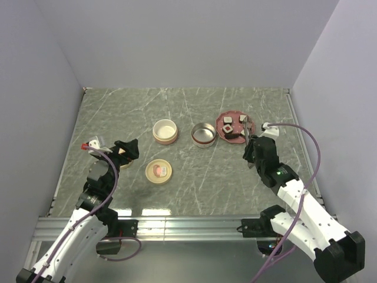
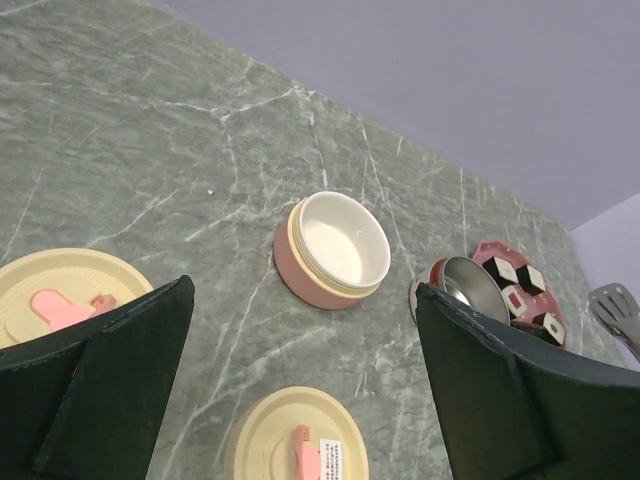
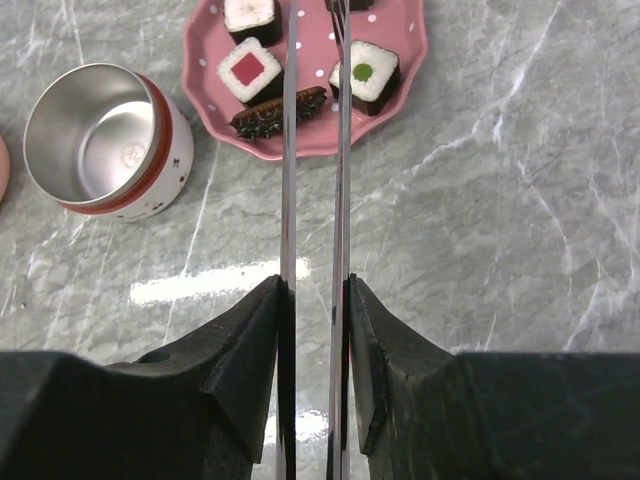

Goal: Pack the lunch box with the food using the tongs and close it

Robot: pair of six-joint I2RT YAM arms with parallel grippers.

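Observation:
In the right wrist view my right gripper is shut on metal tongs (image 3: pixel 289 180), whose long arms reach over a pink plate (image 3: pixel 215 95) holding several sushi pieces (image 3: pixel 247 75) and a dark brown piece (image 3: pixel 262 120); the tong tips are near the green-centred sushi (image 3: pixel 372 62). Left of the plate sit nested steel cups (image 3: pixel 92 120). My left gripper is open and empty, raised at the table's left.
A pink bowl with a cream inside stands open in the middle. Two cream lids (image 2: pixel 70 265) (image 1: pixel 158 171) lie at left and front centre. The front centre-right of the table is clear.

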